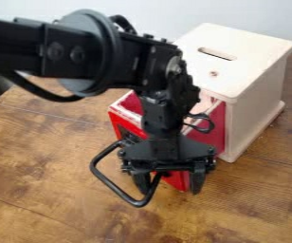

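Observation:
My black gripper (168, 171) hangs low in front of a light wooden box (250, 104) with a slot in its top. The box has a red front (212, 133), and a red piece (123, 121) stands out from it, largely behind my wrist and fingers. My fingers point down at the red part near the table. Whether they are apart or hold the red piece is hidden by the gripper body and cable.
The brown wooden table (47, 180) is clear to the left and at the front. A white wall stands behind the box, and a grey edge shows at the far left.

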